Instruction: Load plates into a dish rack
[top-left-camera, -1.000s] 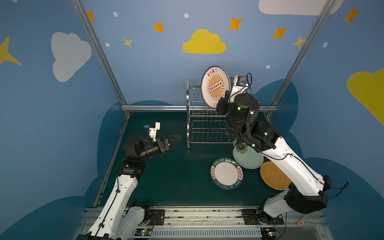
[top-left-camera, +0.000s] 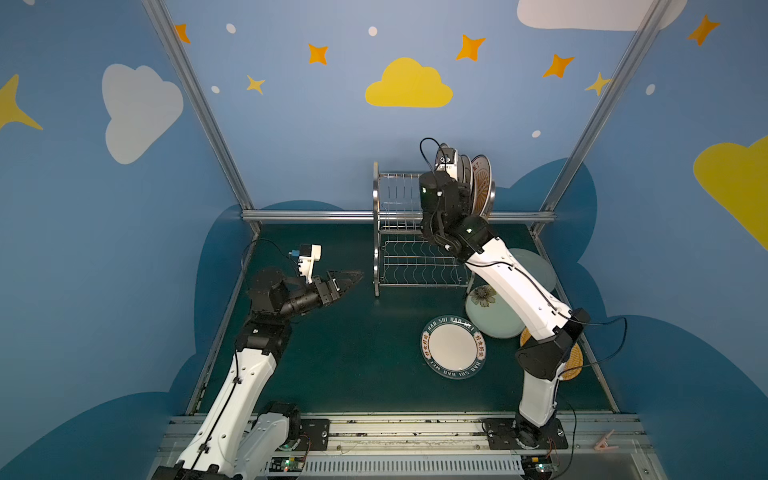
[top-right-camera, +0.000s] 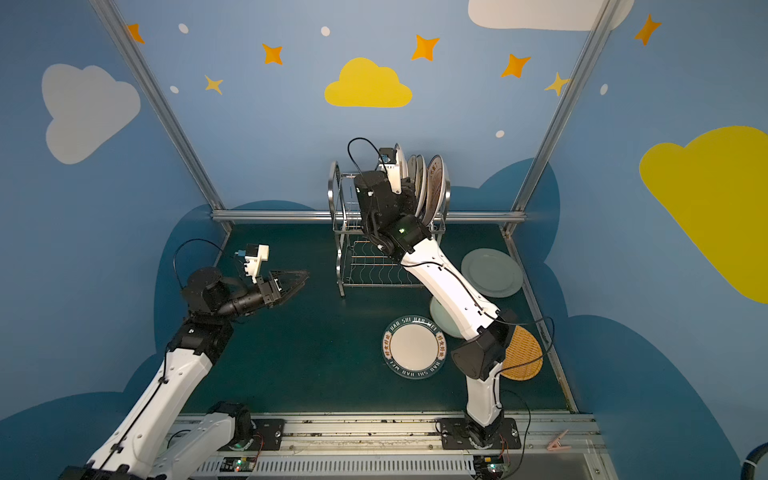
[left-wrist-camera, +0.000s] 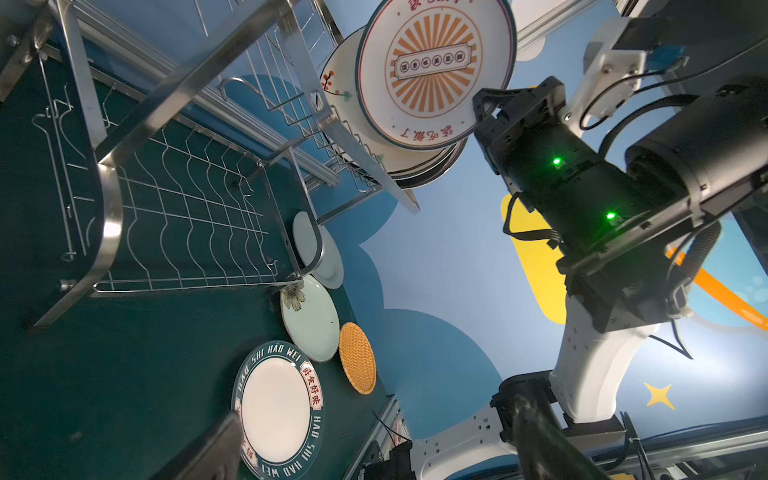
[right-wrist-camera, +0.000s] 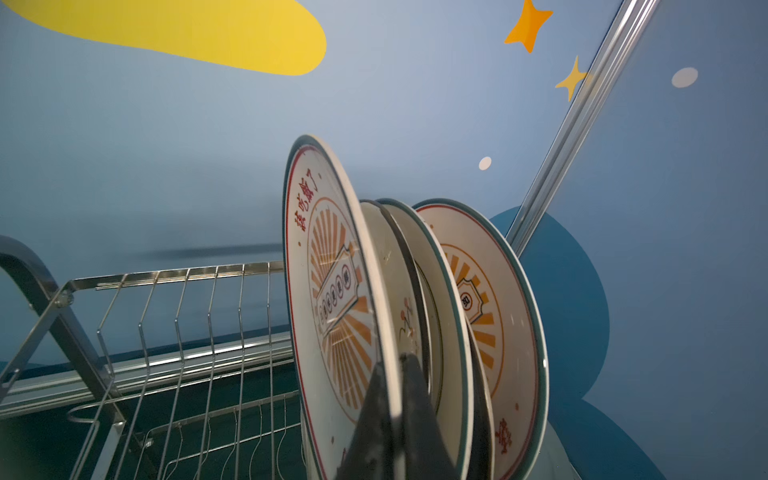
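My right gripper is up at the rack's upper tier, shut on the near rim of a white plate with an orange sunburst (left-wrist-camera: 436, 56), which stands almost upright left of several other upright plates (right-wrist-camera: 508, 336). The wire dish rack (top-left-camera: 376, 256) has an empty lower tier and free upper slots at left. My left gripper (top-left-camera: 352, 278) hangs open left of the rack, holding nothing. A teal-rimmed plate (top-left-camera: 452, 346) lies flat in front of the rack.
A flowered pale plate (left-wrist-camera: 312, 324), a grey-green plate (top-right-camera: 492, 272) and a woven yellow mat (top-right-camera: 524, 356) lie at the right, partly under the right arm in the top views. The floor left of the rack is mostly clear.
The right gripper and sunburst plate have swung from facing forward to edge-on among the upright plates, and the right arm has moved left. The left arm looks unchanged.
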